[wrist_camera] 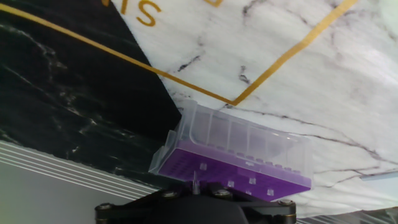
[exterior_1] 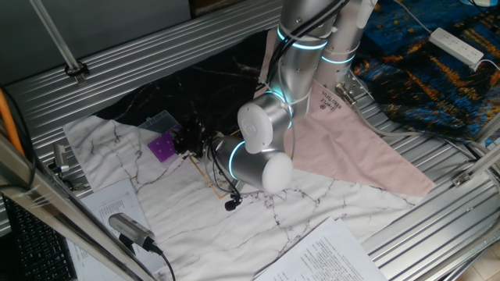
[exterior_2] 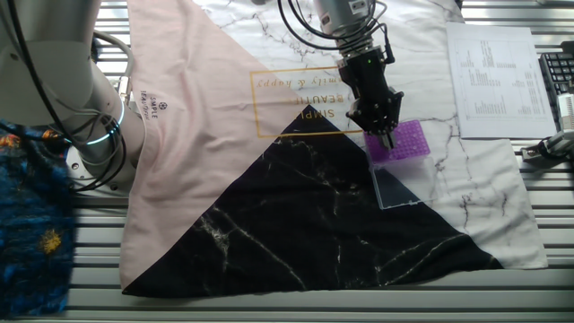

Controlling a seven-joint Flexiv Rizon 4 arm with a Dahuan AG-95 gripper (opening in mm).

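A purple rack with a clear body lies on the cloth, its hinged clear lid folded open beside it. In the wrist view, several small clear tips stand up from the purple deck. My black gripper points down over the rack's edge nearest the lid. Its fingertips are close together at the bottom of the wrist view, with a clear tip showing in line with the gap. Whether the fingers grip that tip is unclear. From exterior view 1, the gripper is dark and partly hides the rack.
The patterned cloth lies mostly flat, with free room around the rack. Printed sheets and a keyboard lie beyond it. A metal post and a grey camera stand near the cloth's edge.
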